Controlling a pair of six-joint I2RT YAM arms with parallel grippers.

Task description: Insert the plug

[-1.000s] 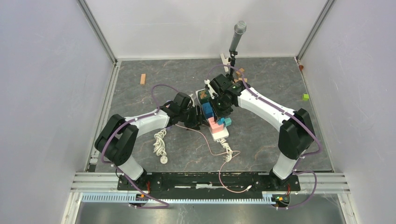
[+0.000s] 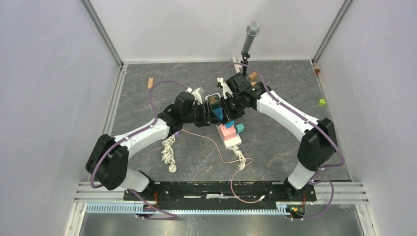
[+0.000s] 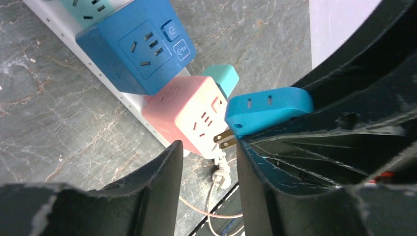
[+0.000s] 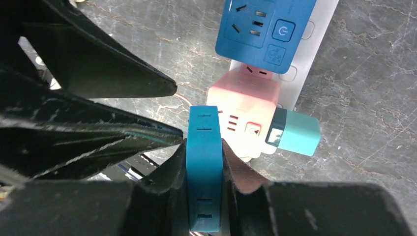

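Note:
A bright blue plug, its metal prongs showing in the left wrist view, is clamped in my right gripper. It hangs over a pink socket cube on the white power strip. My left gripper hovers left of the plug, its fingertips apart with empty space between them. In the right wrist view the left gripper's dark arms lie beside the plug. A darker blue socket cube sits next to the pink one, and a teal block is attached at the pink cube's side.
Coiled white cable lies at the left. A microphone stand stands at the back, with small wooden blocks near it. A green cube is at the far right. Thin cables cross the front of the floor; the right side is mostly clear.
Both arms have shifted toward the back of the workspace, the left one noticeably raised. The bright blue plug has moved slightly with my right gripper.

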